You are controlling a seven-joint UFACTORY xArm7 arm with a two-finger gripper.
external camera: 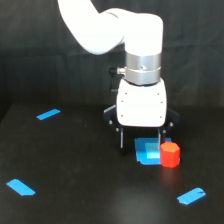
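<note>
A red, roughly hexagonal block (170, 155) stands at the right side of a blue square patch (145, 158), partly over it. Within the patch is a lighter blue area (153, 149); whether it is a separate piece I cannot tell. My gripper (140, 143) points down at the patch's far side, its fingers spread wide. No object shows between them. The block is to the right of and nearer the camera than the right finger, and against it. How high the fingertips hang over the table is hard to judge.
Blue tape strips lie on the dark table: one at the back left (48, 114), one at the front left (20, 187) and one at the front right (191, 196). The left and front middle of the table are clear. A dark curtain hangs behind.
</note>
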